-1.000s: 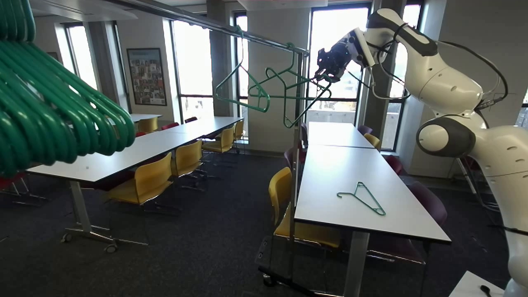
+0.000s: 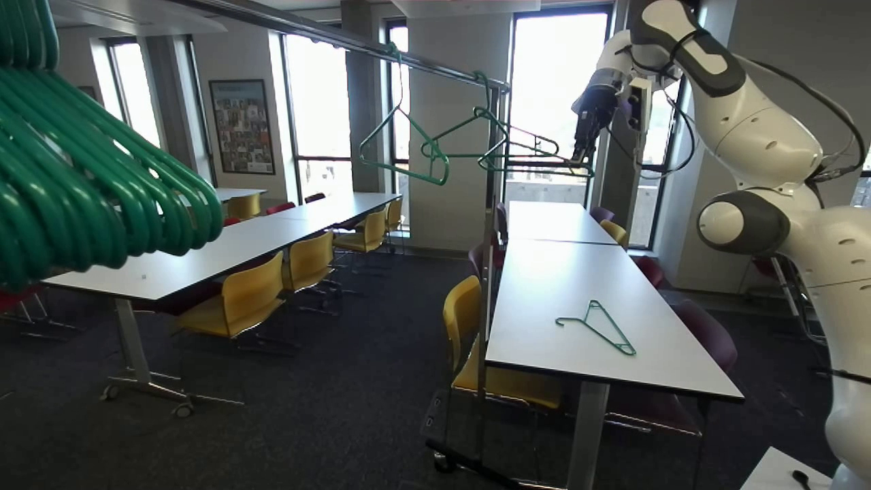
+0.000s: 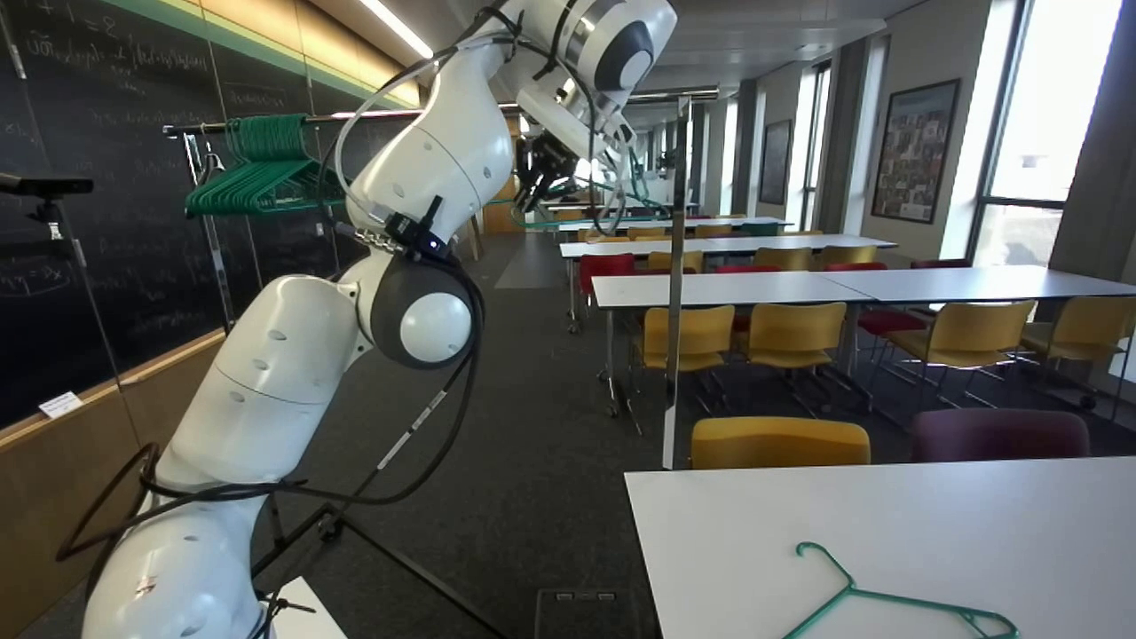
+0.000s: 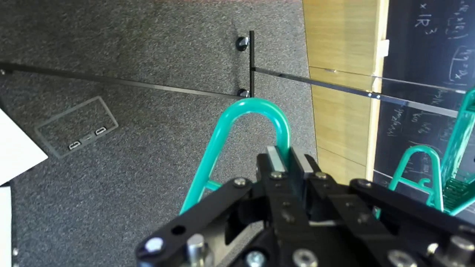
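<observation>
In the wrist view my gripper is shut on the rounded end of a green hanger (image 4: 219,135); one finger pad (image 4: 276,158) lies against its side. That end pokes out past the fingers, over the floor. From outside, the gripper (image 2: 581,156) is at the right of the hanging rack's rail (image 2: 326,34), somewhat below rail height. Green hangers overlap around the rail's end, so I cannot tell whether the held one touches the rail. Another green hanger (image 2: 385,166) hangs apart on the rail. In the second exterior view the gripper is mostly in sight, just below the arm's wrist.
A loose green hanger (image 2: 612,331) lies on the white table (image 2: 563,278). Many green hangers (image 2: 90,180) crowd the rail's near end. The rack's upright post (image 2: 492,196) stands at the rail's end, left of the gripper. Chairs stand around the tables.
My gripper has moved right and slightly down, farther from the rail's end. The green hanger in it has swung from steeply tilted to nearly level. The hanger hanging apart shifted slightly.
</observation>
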